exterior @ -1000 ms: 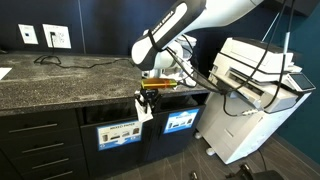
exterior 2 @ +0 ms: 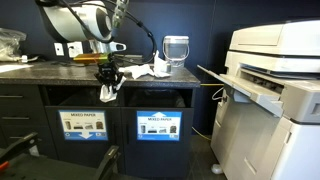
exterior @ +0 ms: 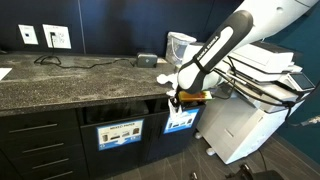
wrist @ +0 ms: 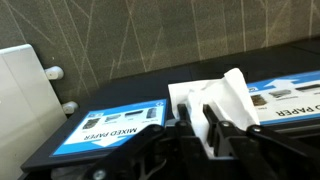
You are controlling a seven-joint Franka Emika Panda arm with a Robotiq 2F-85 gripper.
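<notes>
A crumpled white sheet of paper (exterior 2: 108, 94) hangs below my gripper (exterior 2: 108, 77), which is shut on it. In the wrist view the paper (wrist: 222, 94) rises from my gripper and hides part of what lies beyond, with a bin label on either side. Exterior view 1 has my gripper (exterior: 178, 101) in front of the counter, at the right-hand bin label (exterior: 180, 120). Exterior view 2 places it nearer the left-hand label (exterior 2: 85, 125), so I cannot tell exactly which bin the paper is over.
A dark speckled counter (exterior: 80, 86) runs above the bins. More white paper (exterior 2: 157, 66) lies on it, near a clear container (exterior 2: 176, 50). A large printer (exterior 2: 265, 105) stands to the right. Open carpet (wrist: 170, 35) shows in front of the bins.
In exterior view 1 my gripper has moved right, from near the left-hand bin label to the right-hand one, with the white paper carried along below it. The bins have stayed put.
</notes>
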